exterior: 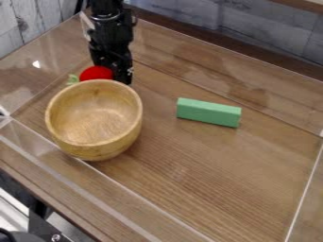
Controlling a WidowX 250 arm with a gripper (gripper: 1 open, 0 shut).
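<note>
The black gripper point(113, 57) hangs in the upper left of the camera view, just above and behind a red round object point(96, 74) that sits at the back of a large wooden bowl point(93, 128). Whether its fingers are open or shut on the red object cannot be made out. A small pale green piece shows at the left side of the red object.
A green rectangular block point(209, 112) lies on the wooden table point(228, 180) to the right of the bowl. The table's right and front areas are otherwise clear. A raised edge runs along the left.
</note>
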